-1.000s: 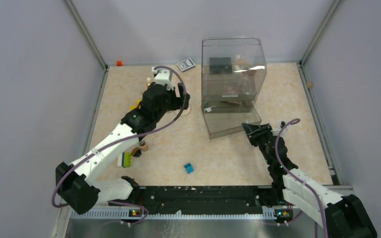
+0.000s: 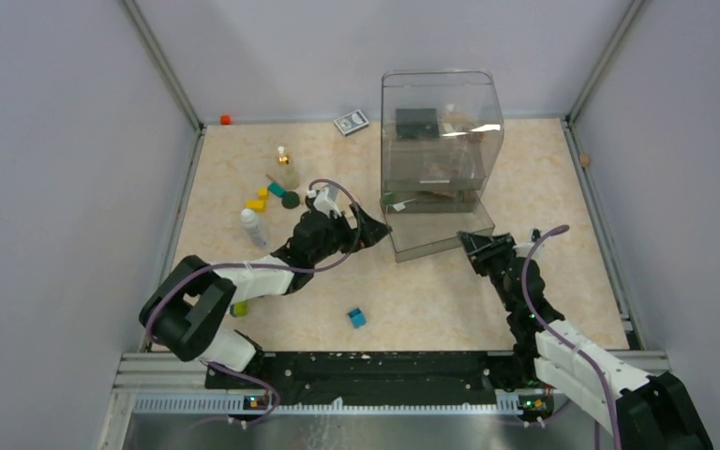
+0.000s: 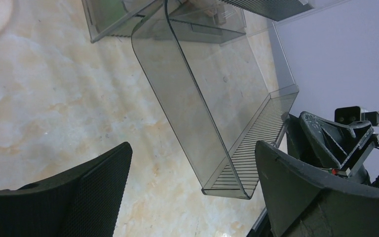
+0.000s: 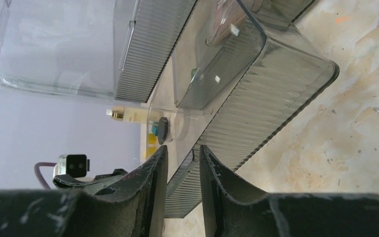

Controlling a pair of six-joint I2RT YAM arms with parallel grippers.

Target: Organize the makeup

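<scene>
A clear acrylic organizer stands at the back centre, its bottom drawer pulled forward. My left gripper is open beside the drawer's left side; in the left wrist view the drawer side runs between the fingers, apart from both. My right gripper is shut on the drawer's front wall, as the right wrist view shows. Loose items lie left: a white bottle, a gold-capped bottle, a dark round lid and yellow pieces.
A blue cube lies front centre, a green item front left, a boxed card pack at the back. The table right of the organizer is clear.
My left gripper has come down and to the right, toward the drawer's near left side. The right gripper and organizer have not visibly moved.
</scene>
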